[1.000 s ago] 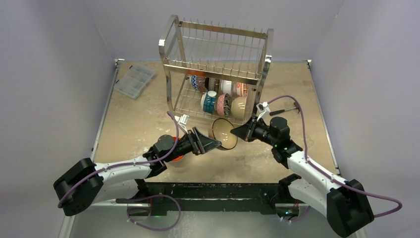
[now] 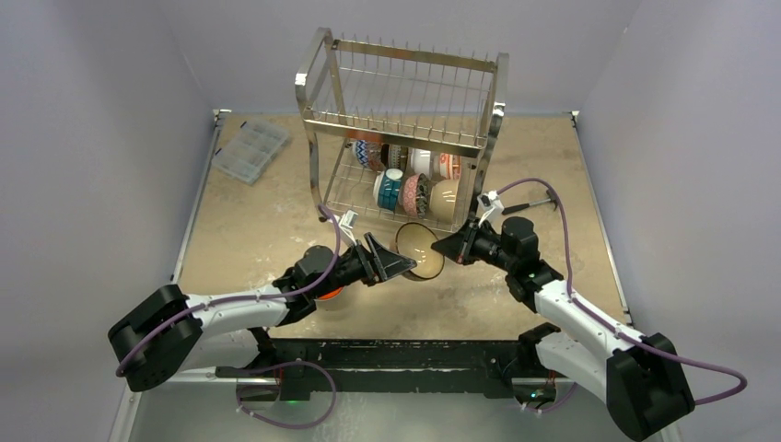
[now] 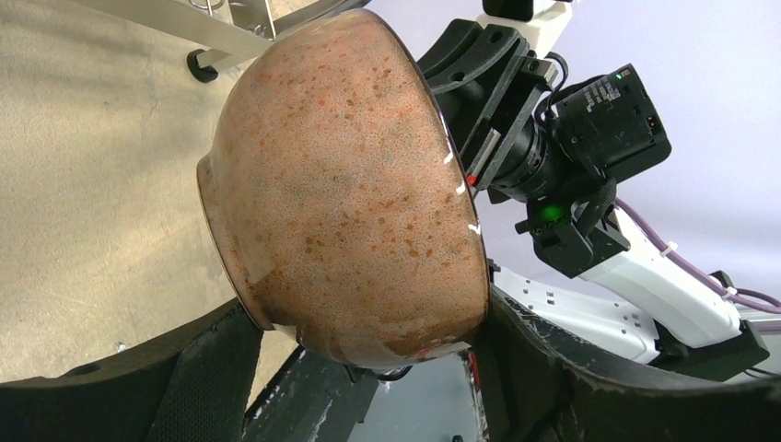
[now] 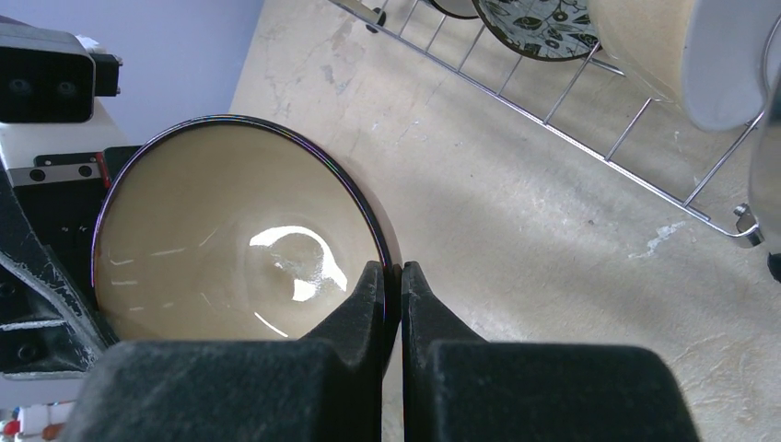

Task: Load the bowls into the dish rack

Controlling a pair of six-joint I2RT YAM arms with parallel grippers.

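A beige speckled bowl (image 2: 416, 244) with a dark rim hangs tilted between my two grippers, in front of the rack. My right gripper is shut on its rim. My left gripper has its fingers around the bowl's outer side; whether both press on it I cannot tell. The lower tier of the dish rack (image 2: 410, 133) holds several bowls, among them a teal one (image 2: 387, 188), a pink patterned one (image 2: 414, 193) and a cream one (image 2: 446, 201).
The upper tier is empty. A clear plastic box (image 2: 250, 147) lies at the back left. An orange item (image 2: 330, 294) is partly hidden under my left arm. A dark-handled tool (image 2: 530, 204) lies right of the rack.
My left gripper has moved slightly right and up along with the bowl's near side. The right arm is nearly still.
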